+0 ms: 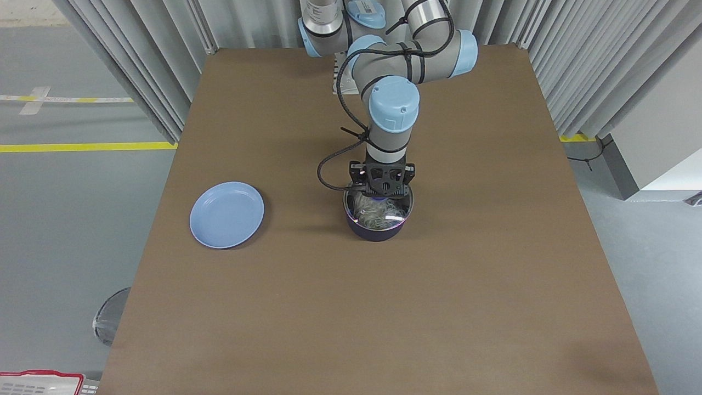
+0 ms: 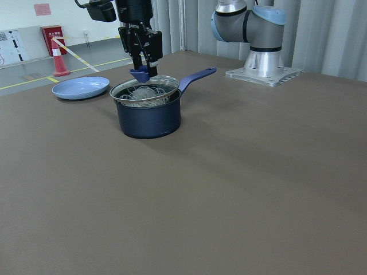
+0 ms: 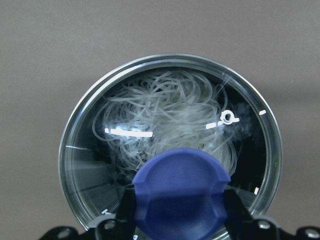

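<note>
A dark blue pot with white noodle-like strands inside stands on the brown table, its handle pointing back right in the left view. A glass lid sits over the pot's top, looking slightly raised at the near left in that view. My gripper is shut on the lid's blue knob, straight above the pot. In the front view the arm hides most of the knob.
A light blue plate lies on the table to the left of the pot in the front view. The robot's base stands at the back. The table's front and right areas are clear.
</note>
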